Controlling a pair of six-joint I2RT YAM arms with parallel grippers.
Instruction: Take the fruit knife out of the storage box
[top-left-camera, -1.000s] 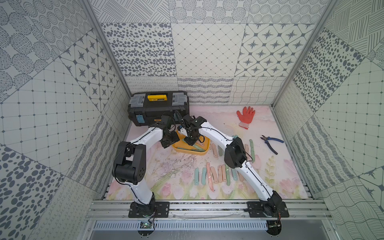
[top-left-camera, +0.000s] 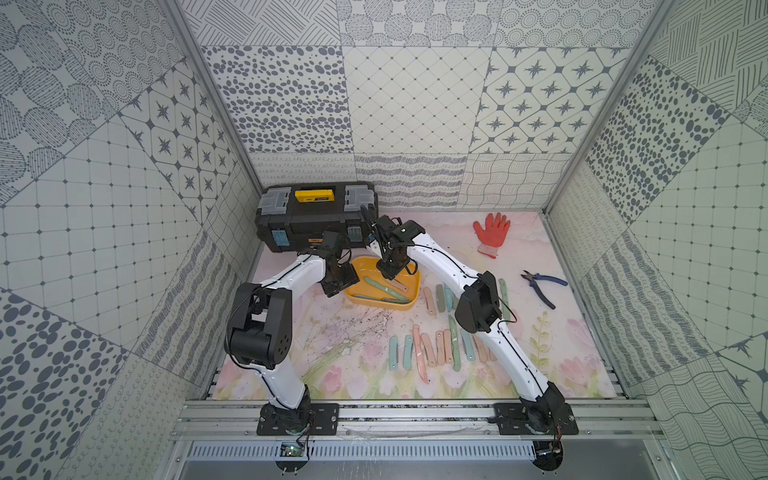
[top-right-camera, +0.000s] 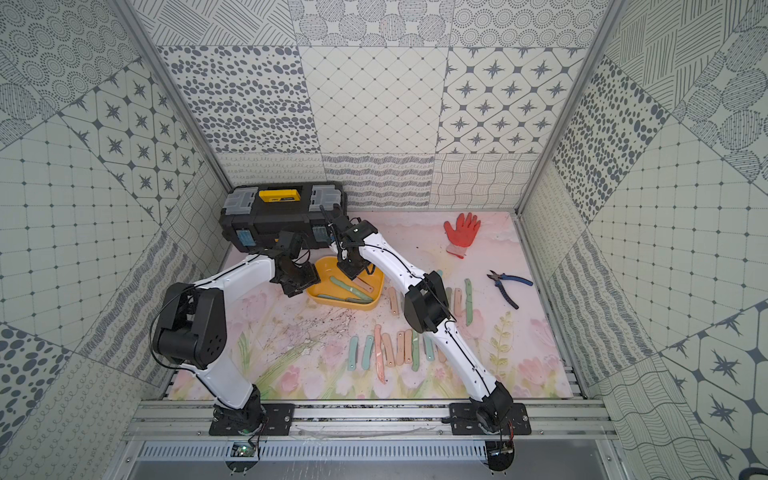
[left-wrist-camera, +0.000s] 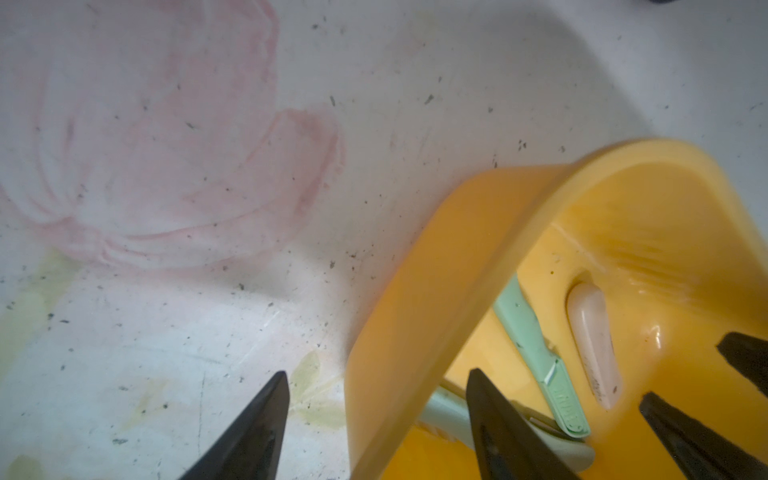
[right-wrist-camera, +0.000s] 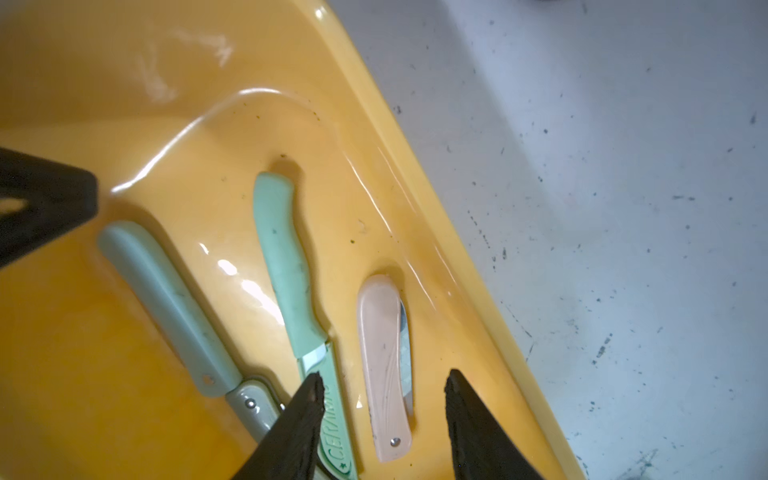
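The yellow storage box (top-left-camera: 352, 289) holds three knives: a mint fruit knife (right-wrist-camera: 284, 264) with lettered sheath, a blue-grey folding knife (right-wrist-camera: 164, 300) and a pink folding knife (right-wrist-camera: 377, 336). My left gripper is open at the box's left wall, one finger either side of the rim in the left wrist view; whether it touches cannot be told. My right gripper is over the box's interior, fingers apart above the lower part of the pink knife, holding nothing.
A black toolbox (top-left-camera: 316, 216) stands behind the box. Folded and long knives (top-left-camera: 420, 352) lie in front and to the right. A red glove (top-left-camera: 492, 232) and pliers (top-left-camera: 548, 279) lie on the right. The front left of the table is clear.
My right gripper has risen and moved toward the back and slightly right, uncovering more of the box's interior. The left arm and the box look unchanged.
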